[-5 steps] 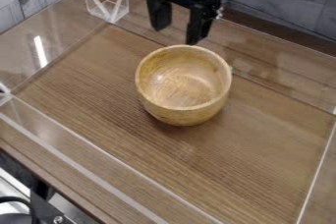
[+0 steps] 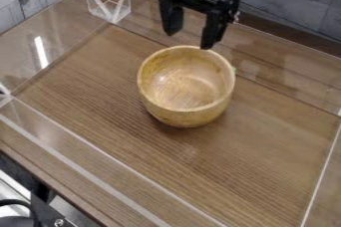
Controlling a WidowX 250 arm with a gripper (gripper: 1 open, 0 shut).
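Observation:
A round, light wooden bowl (image 2: 185, 103) sits empty at the middle of the wooden table (image 2: 94, 141). Behind it my black gripper (image 2: 190, 34) hangs from the top of the view, open, with nothing visible between its fingers. It is just beyond the bowl's back rim, above the tabletop.
A clear plastic V-shaped piece is on the table at the back left, with the edges of clear panels along the left and right sides. A small green speck is beside the bowl's right rim. The front and sides of the table are clear. A black cable is at the lower left corner.
The gripper has shifted slightly right in the view. The bowl looks unchanged.

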